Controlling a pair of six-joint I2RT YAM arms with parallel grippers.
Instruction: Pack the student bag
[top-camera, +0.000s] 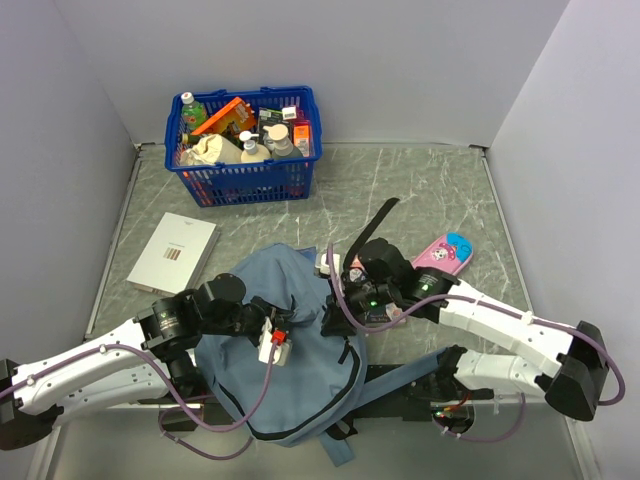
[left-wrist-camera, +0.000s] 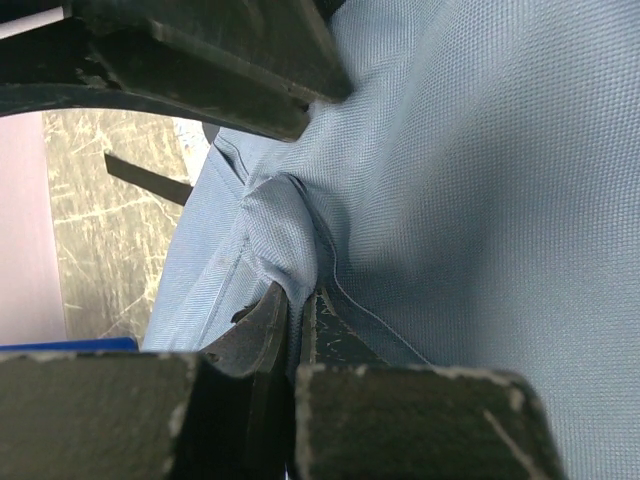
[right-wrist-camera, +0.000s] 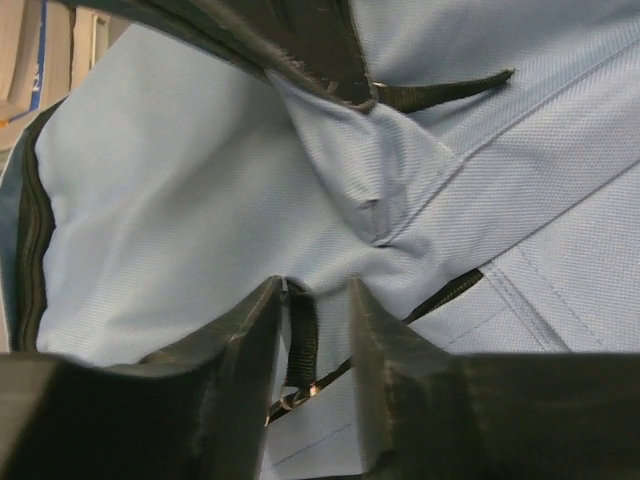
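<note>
A blue-grey cloth bag (top-camera: 295, 400) with black zipper lines lies at the front middle of the table. My left gripper is shut on a pinched fold of the bag's fabric (left-wrist-camera: 280, 220). In the right wrist view, a short black zipper pull (right-wrist-camera: 302, 335) shows between the fingertips of my right gripper, which stands partly open low over the bag. A gap is visible between those fingers, and whether they touch the pull I cannot tell. A pink pencil case (top-camera: 446, 253) lies to the right; a flat white box (top-camera: 173, 252) lies to the left.
At the back left stands a blue basket (top-camera: 245, 184) full of bottles and boxes. Some flat item (top-camera: 386, 315) is partly hidden under my right arm. A black strap (top-camera: 378, 220) sticks up beyond the bag. The table's back right is clear.
</note>
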